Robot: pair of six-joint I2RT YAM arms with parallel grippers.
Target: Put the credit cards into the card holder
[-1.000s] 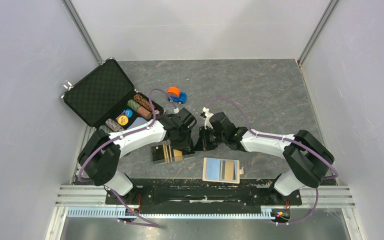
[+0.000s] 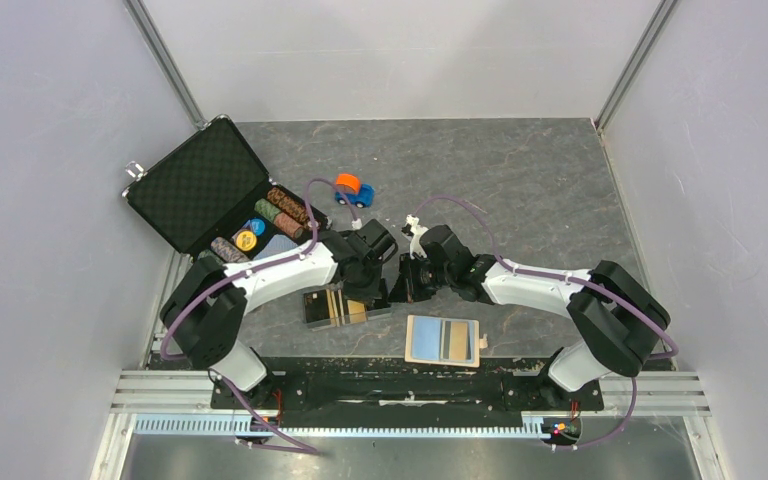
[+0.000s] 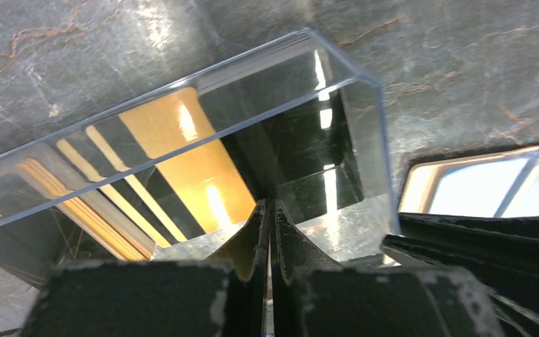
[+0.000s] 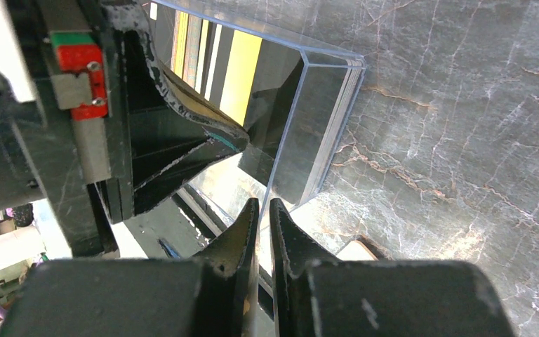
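Observation:
A clear plastic card holder (image 3: pixel 382 133) lies on the table. Black and gold cards stand in it, among them a wide gold card (image 3: pixel 210 179) and thinner gold strips further left. My left gripper is shut, its tips at the lower corner of the wide gold card, with nothing visible between them. In the right wrist view, the holder's near wall edge (image 4: pixel 285 151) runs down between the fingertips of my right gripper, shut on it. From above, both grippers meet over the holder's right end and hide part of it.
Close in front, to the right of the holder, lies a wooden-edged tray (image 2: pixel 443 362) with blue and tan pieces. An open black case (image 2: pixel 200 185) with poker chips stands back left, near a blue and orange toy (image 2: pixel 353 190). The table's right side is clear.
The left gripper has shifted slightly over the holder, a little to the right since about a second ago. My right arm and the holder look unmoved.

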